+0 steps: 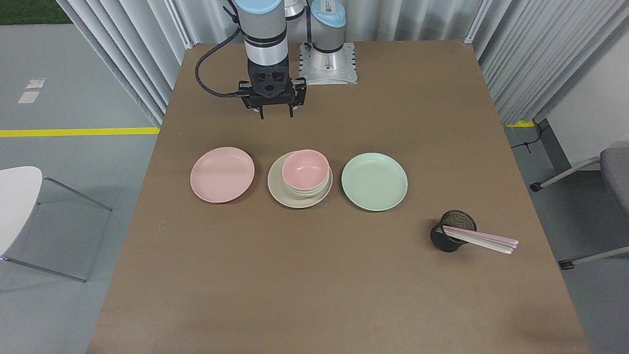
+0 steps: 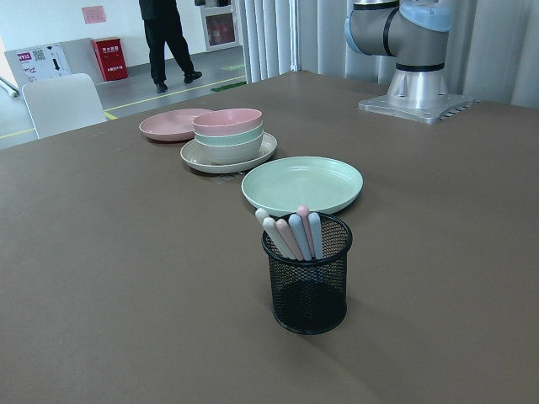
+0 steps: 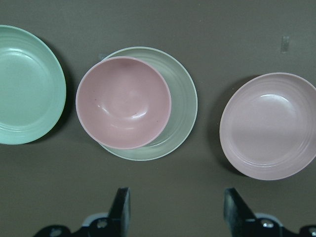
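Note:
A pink plate [image 1: 222,174] [image 3: 268,128], a cream plate [image 1: 300,200] holding stacked bowls with a pink bowl [image 1: 305,168] [image 3: 123,101] on top, and a mint green plate [image 1: 374,181] [image 2: 301,181] form a row across the table. In the left view, pale green and white bowls show under the pink one. My gripper [image 1: 276,114] hangs behind the row, fingers pointing down and wide open, with nothing between them.
A black mesh cup [image 1: 442,239] [image 2: 307,295] holding several pastel chopsticks [image 1: 489,241] stands at the right front of the brown table [image 1: 330,289]. The front middle is clear. Chairs [image 1: 14,200] stand beside the table.

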